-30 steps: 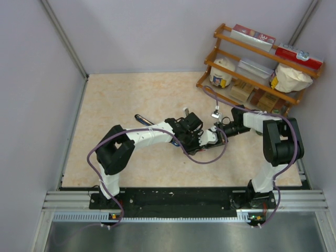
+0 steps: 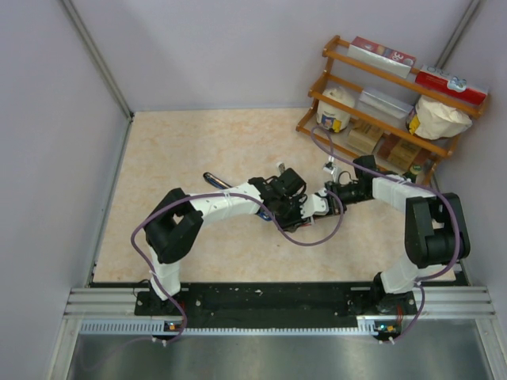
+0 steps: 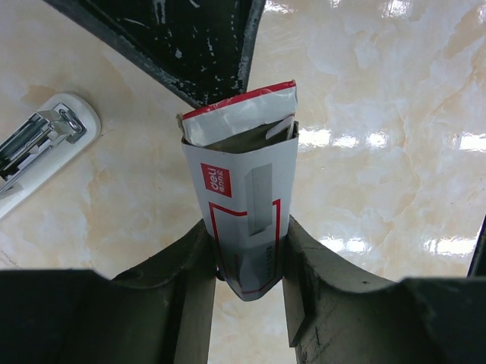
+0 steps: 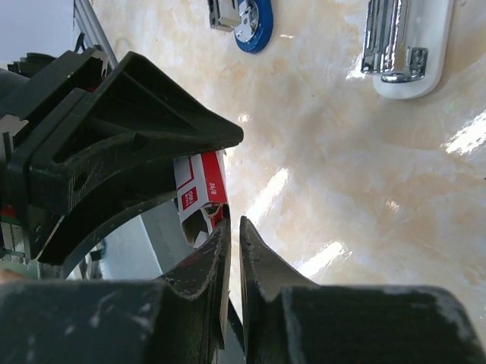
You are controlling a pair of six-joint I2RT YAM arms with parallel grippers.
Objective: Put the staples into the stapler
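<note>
My left gripper is shut on a small white and red staple box (image 3: 250, 182). The box's end flap is raised, its mouth open; what lies inside cannot be made out. Close by the box's open end, my right gripper has its fingers slightly parted, and nothing shows between its fingertips. In the right wrist view the box (image 4: 201, 182) sticks out of the left fingers (image 4: 152, 125). A white stapler (image 3: 53, 144) with its metal channel exposed lies on the table, partly cut off at the left wrist view's edge.
A blue-based stapler (image 4: 254, 30) also lies on the table, its dark blue length (image 2: 215, 180) showing behind the left arm. A wooden shelf rack (image 2: 388, 119) with boxes and tubs stands at the back right. The table's left part is clear.
Over the last second the right arm has shifted outward to the right, its gripper still near the box. The left arm holds still with the box.
</note>
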